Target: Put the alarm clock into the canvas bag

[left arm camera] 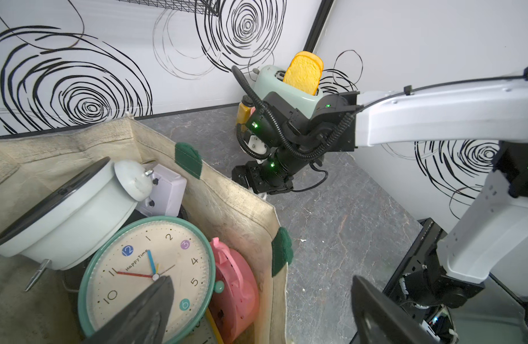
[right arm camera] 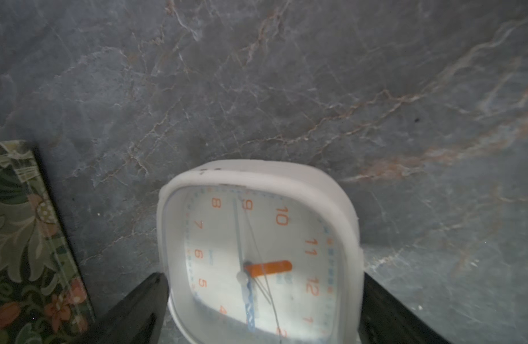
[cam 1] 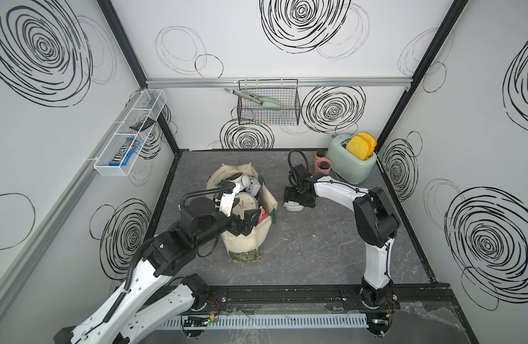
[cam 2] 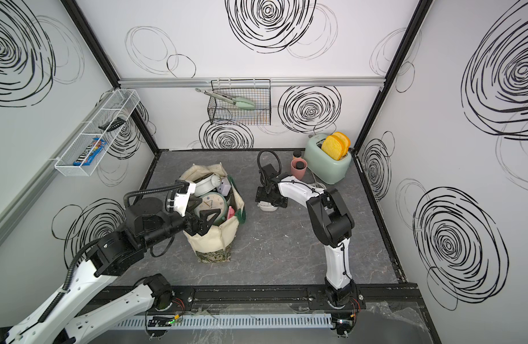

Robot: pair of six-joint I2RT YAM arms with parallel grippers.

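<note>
A small white square alarm clock (right arm camera: 258,246) lies face up on the grey table, right of the canvas bag (cam 1: 246,243). My right gripper is open over it, its fingers on either side of the clock's body. The bag holds several clocks, among them a mint round clock (left arm camera: 143,275), a white one (left arm camera: 74,218) and a pink one (left arm camera: 238,286). My left gripper stands open above the bag, nothing between its fingers.
A mint toaster (cam 1: 349,163) with yellow bread and cups (cam 1: 323,166) stand at the back right. Wire baskets (cam 1: 269,111) hang on the walls. The table (cam 1: 304,246) in front of the clock is clear.
</note>
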